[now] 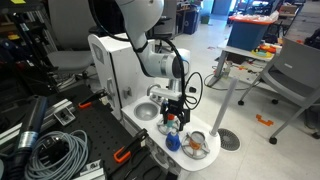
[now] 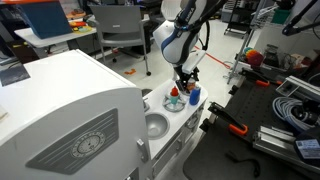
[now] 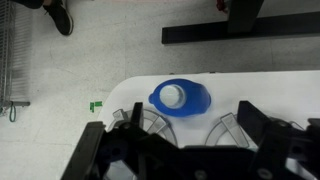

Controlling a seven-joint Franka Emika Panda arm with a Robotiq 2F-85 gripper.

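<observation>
My gripper is open, pointing down above the white counter with nothing held between its fingers. In the wrist view a blue bottle [image 3: 189, 97] with a pale round cap lies just beyond the fingertips, near the counter edge. The same bottle [image 1: 173, 141] stands at the front of the counter in exterior view 1, below and in front of the gripper [image 1: 179, 110]. Behind it is a small red-topped object [image 1: 171, 118], with teal below it, on a round burner. Parts of both burners are covered by the gripper in the wrist view.
A metal pot [image 1: 197, 137] occupies the other burner. Toward the white cabinet, the sink basin [image 1: 147, 111] looks empty. A dark table [image 1: 85, 125] carries a coiled cable [image 1: 60, 155]; an orange-handled clamp [image 1: 130, 150] grips near the counter.
</observation>
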